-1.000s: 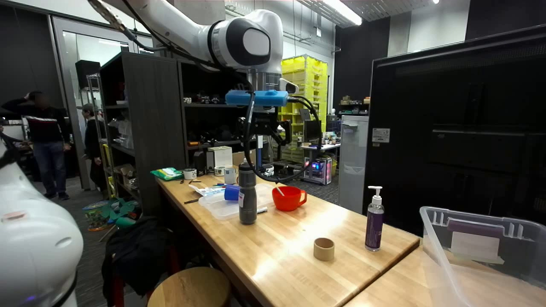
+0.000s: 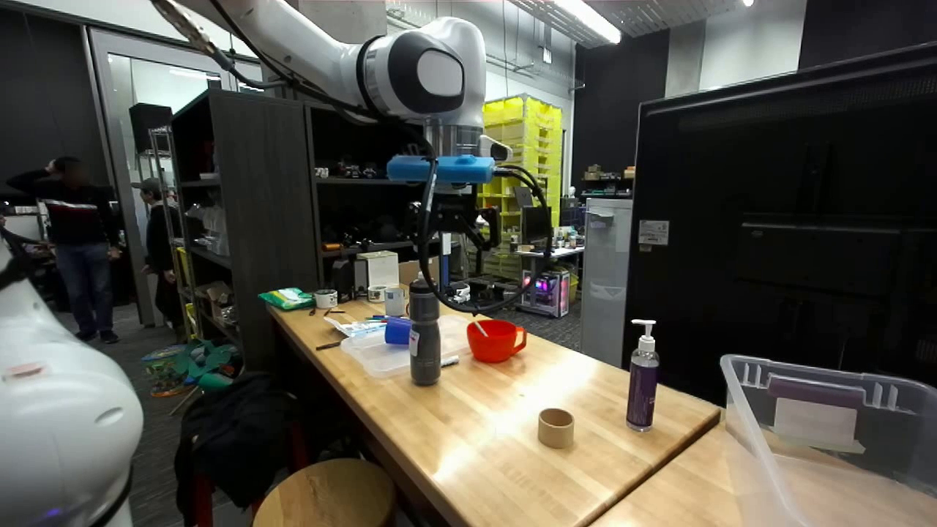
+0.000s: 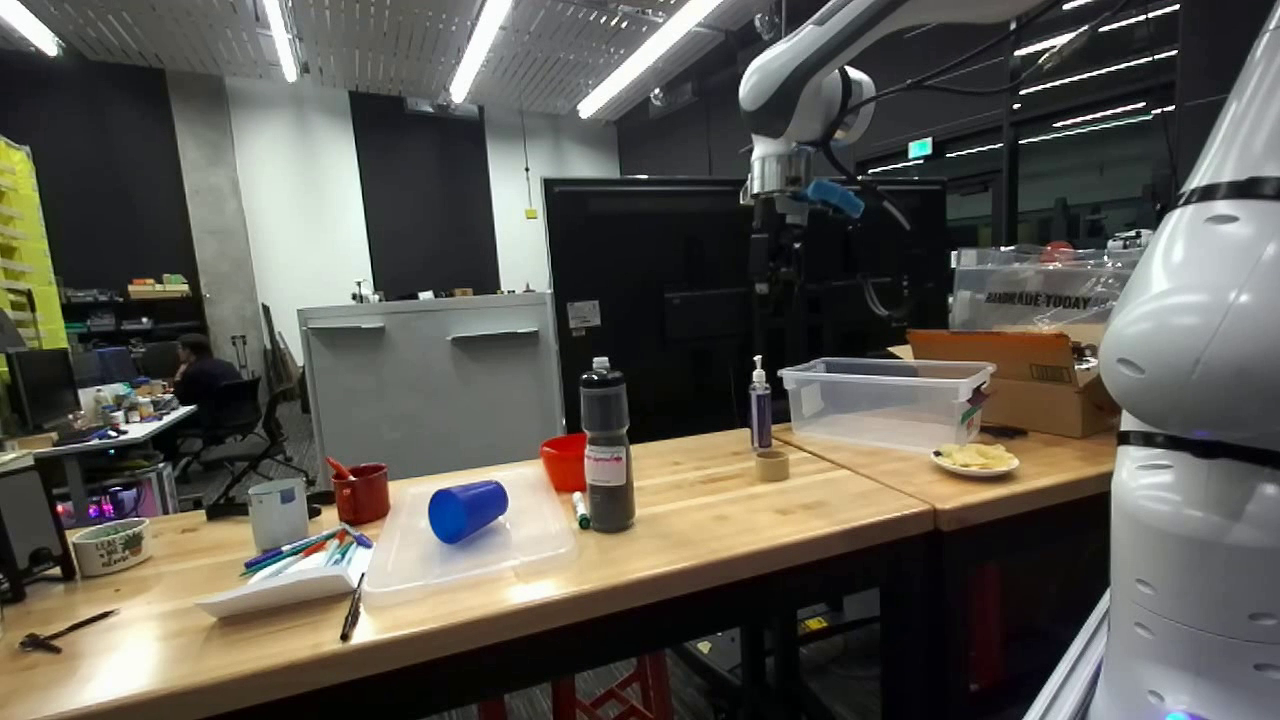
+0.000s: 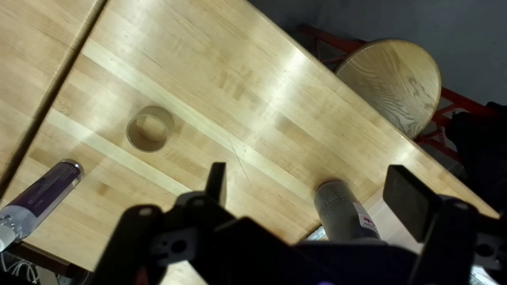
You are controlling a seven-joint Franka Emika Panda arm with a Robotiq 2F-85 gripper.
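Observation:
High above the table [image 2: 492, 439] hangs my gripper, open, its two fingers wide apart and nothing held between them. A dark grey sports bottle [image 2: 425, 338] stands upright below it; in the wrist view the bottle [image 4: 344, 211] appears between the fingers, nearer the right one, but well beneath them. A tan cardboard ring [image 2: 555, 427] sits on bare wood. Beyond it stands a purple pump bottle [image 2: 643, 378]. On a clear plastic lid [image 3: 546, 558] lies a blue cup [image 3: 468, 511], tipped on its side. An orange-red mug [image 2: 494, 341] rests behind the sports bottle.
A clear plastic bin [image 3: 888, 408] and a plate [image 3: 975, 469] of yellowish food occupy the second table. Pens on a paper tray [image 3: 288, 586], a red mug [image 3: 361, 493] and a grey mug [image 3: 278, 515] crowd the other end. Wood around the ring is clear.

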